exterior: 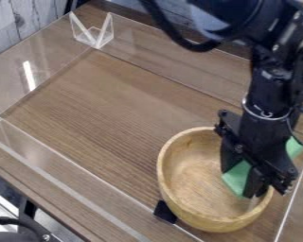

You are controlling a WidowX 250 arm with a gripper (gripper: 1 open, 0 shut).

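Observation:
The black gripper (pixel 253 163) hangs low at the right, inside the right edge of a round wooden bowl (pixel 192 194), shut on a green object (pixel 237 181). The green object is partly hidden by the fingers, and part of it shows at the bowl's right side.
Bare wooden table (pixel 98 113) fills the middle and left. A clear plastic stand (pixel 94 30) is at the back left. A small black block (pixel 166 211) touches the bowl's lower left. Table edges run along the left and lower left.

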